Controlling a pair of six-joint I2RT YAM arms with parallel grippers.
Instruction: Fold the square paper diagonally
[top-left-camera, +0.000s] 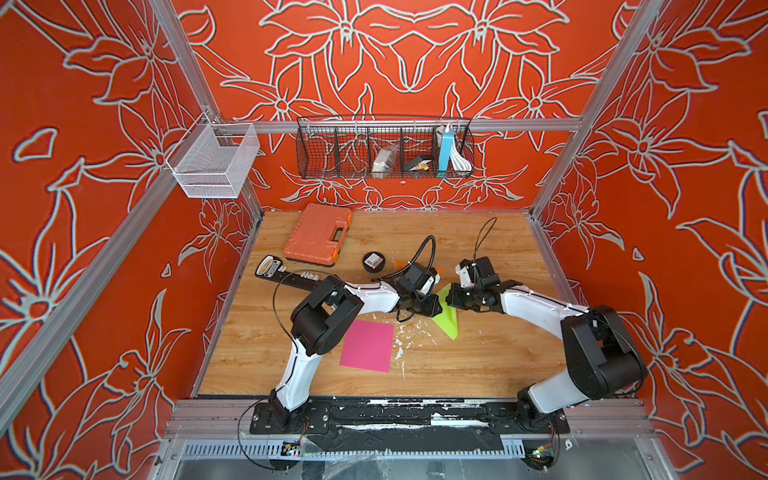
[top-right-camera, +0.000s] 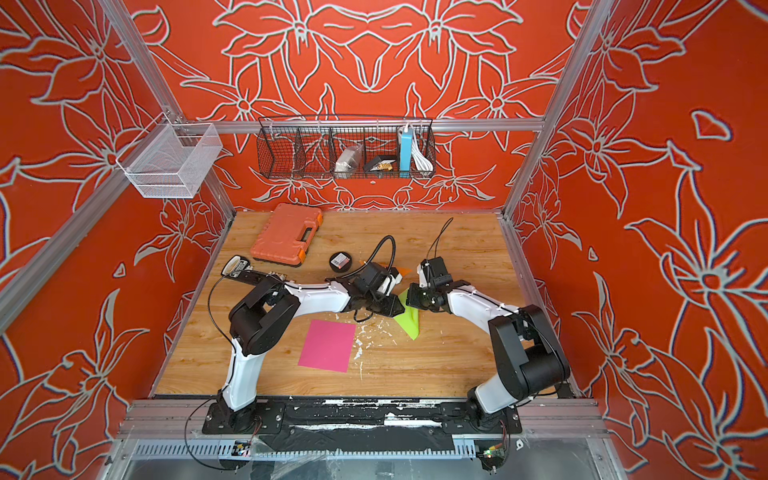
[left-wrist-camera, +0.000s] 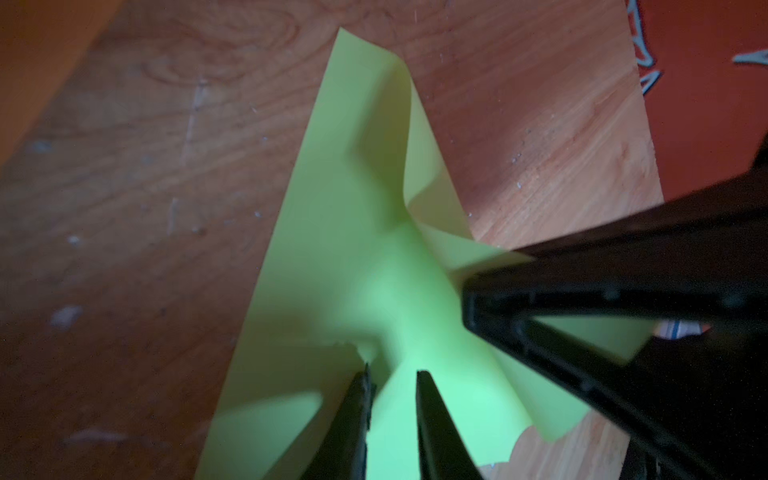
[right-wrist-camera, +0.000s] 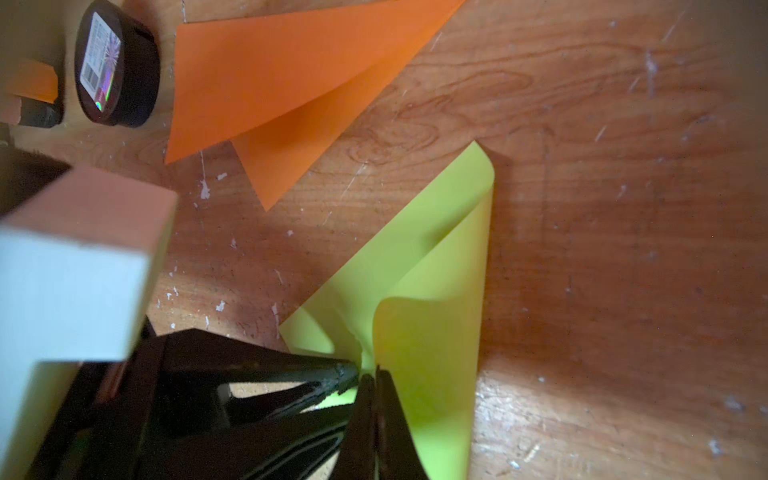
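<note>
A yellow-green square paper lies mid-table, its right part curled over toward the opposite corner, as the right wrist view (right-wrist-camera: 432, 352) shows. My left gripper is at the paper, fingertips slightly apart, with paper visible between and beneath them. My right gripper is over the paper at the right, its fingertips together at the curled flap; whether paper is pinched between them is hard to see. The two grippers are close together over the paper.
An orange folded paper (right-wrist-camera: 288, 72) and a black round tin (right-wrist-camera: 116, 64) lie behind. A pink sheet (top-left-camera: 366, 345) is at front left, an orange case (top-left-camera: 312, 232) at back left. The front right of the table is clear.
</note>
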